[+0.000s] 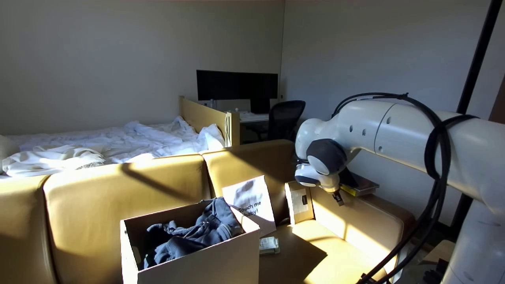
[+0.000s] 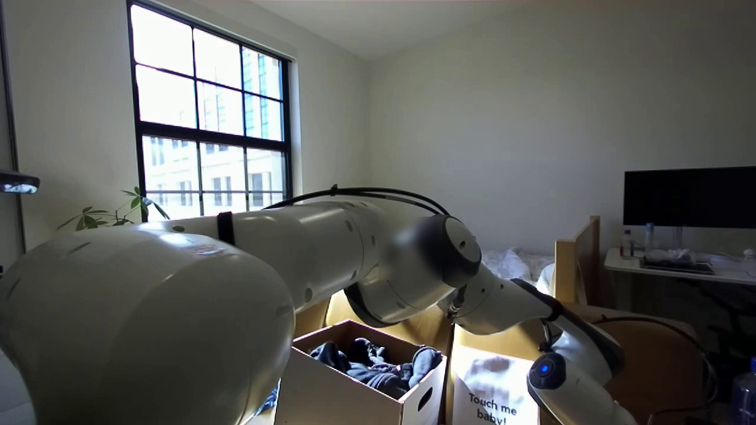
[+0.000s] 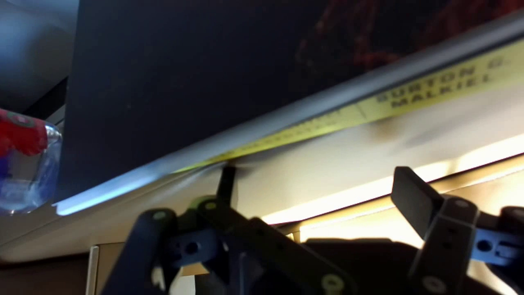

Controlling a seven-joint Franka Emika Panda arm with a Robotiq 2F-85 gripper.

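Over the right end of the sofa, my gripper hangs beside the armrest. Its fingers stand apart in the wrist view, the fingers open and no object held between them. Just beyond them a dark book with a yellow spine band fills the upper part of the wrist view, lettered "Burton G. Malkiel". From outside, the stack with the yellow strip lies on the armrest, partly hidden by my wrist. Whether a fingertip touches the book I cannot tell.
An open white box of dark clothes stands at the sofa's front. A "Touch me baby!" sign and a small carton lean on the backrest. A clear bottle with red label is left of the book.
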